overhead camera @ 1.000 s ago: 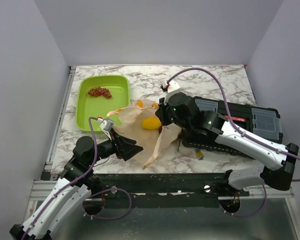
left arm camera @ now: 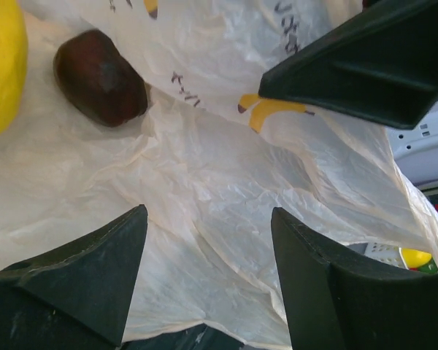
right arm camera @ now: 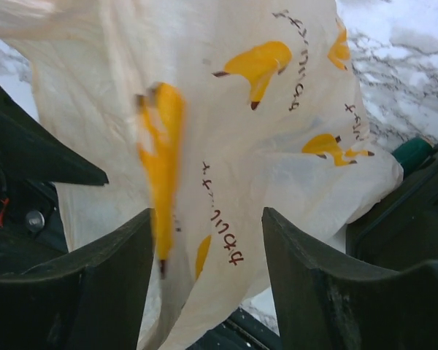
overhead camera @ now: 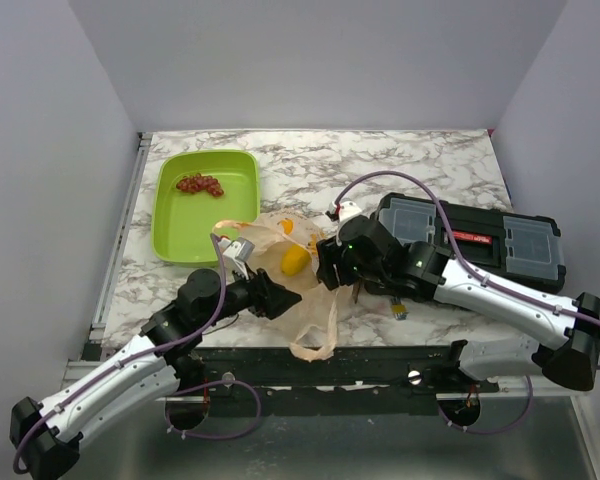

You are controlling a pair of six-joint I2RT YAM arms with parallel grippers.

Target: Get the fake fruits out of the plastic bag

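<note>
The thin, whitish plastic bag (overhead camera: 310,318) with yellow prints lies crumpled between both arms, its mouth toward the front edge. Inside it rests a yellow fruit (overhead camera: 295,260), with a dark red fruit (left arm camera: 101,79) beside it in the left wrist view. My left gripper is open at the bag's mouth, bag film and both fruits showing beyond its fingers (left arm camera: 106,266). My right gripper is open too, over the bag's right side; the bag's edge runs between its fingers, and I cannot tell if it touches them.
A green tray (overhead camera: 185,235) holding red grapes (overhead camera: 200,184) stands at the back left. A black toolbox (overhead camera: 480,238) with clear lids sits on the right. Between them the marble table (overhead camera: 380,160) is clear at the back.
My right gripper has come toward the front. My left gripper has moved right and down, and the bag's front has sagged.
</note>
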